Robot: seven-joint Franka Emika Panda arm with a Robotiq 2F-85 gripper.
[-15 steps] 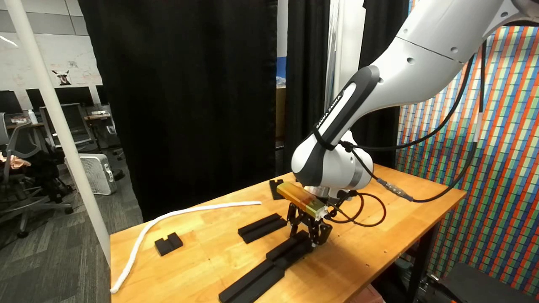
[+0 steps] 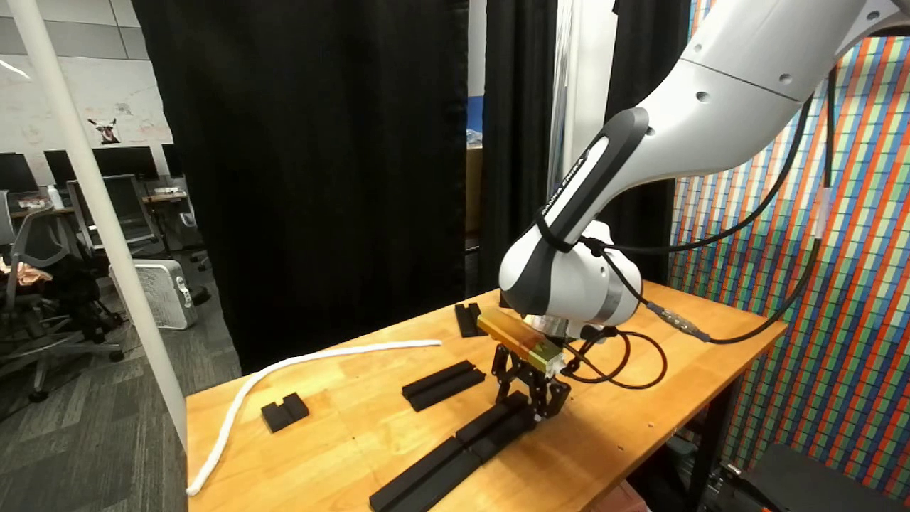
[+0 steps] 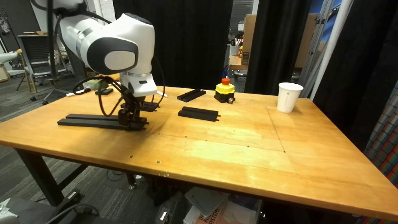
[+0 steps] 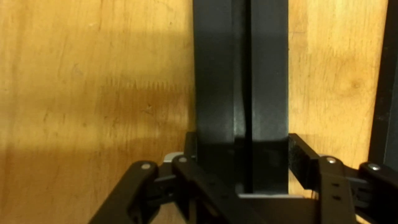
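My gripper is low over the table, shut on the far end of a black grooved track piece. In the wrist view, the fingers press both long sides of this held piece, whose groove runs lengthwise. Its near end meets another black track piece lying flat, the two roughly in line with a seam between them. Whether they are locked together I cannot tell. Exterior view 2 has the pair as one long dark strip, partly behind my gripper.
Beside the pair lies another track piece; a short block and a further piece are farther off. A white cord curves along the edge. An emergency-stop button and paper cup stand near clear table.
Gripper and held piece have shifted slightly to the right and toward the front in exterior view 1. The held piece was offset sideways from the front piece; now they line up more closely.
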